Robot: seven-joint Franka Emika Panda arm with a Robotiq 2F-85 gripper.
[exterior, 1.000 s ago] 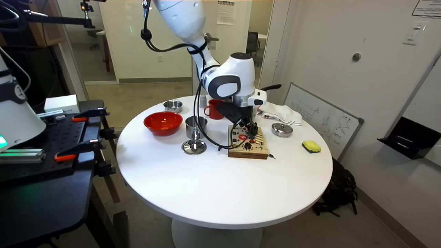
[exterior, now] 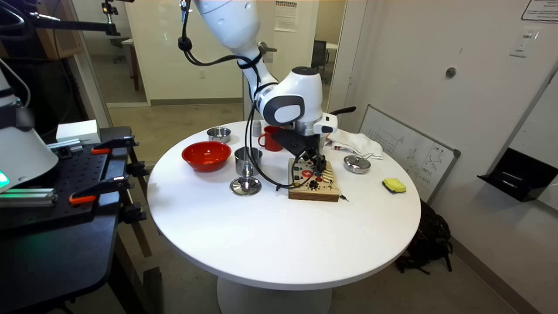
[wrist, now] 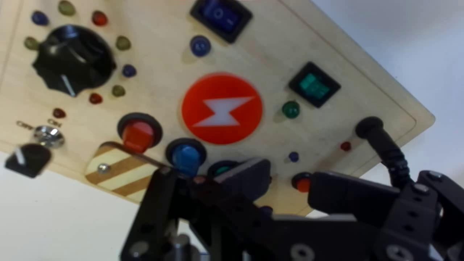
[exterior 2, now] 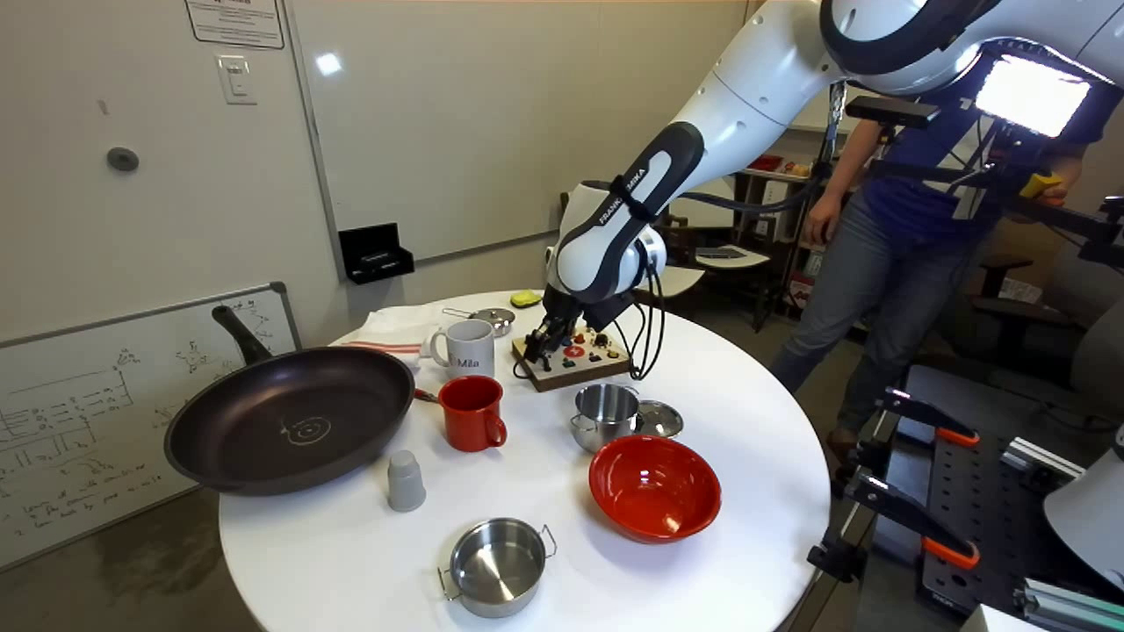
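Observation:
A wooden panel board (exterior: pixel 314 194) with switches, lamps and a knob lies flat on the white table. Low over its far part, my gripper stands open, with a gap between its two dark pads. Close to one pad (wrist: pixel 252 176) are a blue button (wrist: pixel 186 158) and a green button, the latter partly covered. An orange button (wrist: pixel 302 183) shows beside the other pad. A black plug with a cable (wrist: pixel 382 143) sits in the board's corner near that finger. Whether the fingers touch the board is hard to tell.
Around the board stand a steel pot (exterior 2: pixel 605 412), a red bowl (exterior 2: pixel 655 490), a red mug (exterior 2: pixel 471 411), a white mug (exterior 2: pixel 470 348) and a large pan (exterior 2: pixel 295 421). A yellow sponge (exterior: pixel 394 185) lies to the right. The table's front half (exterior: pixel 282 235) is bare.

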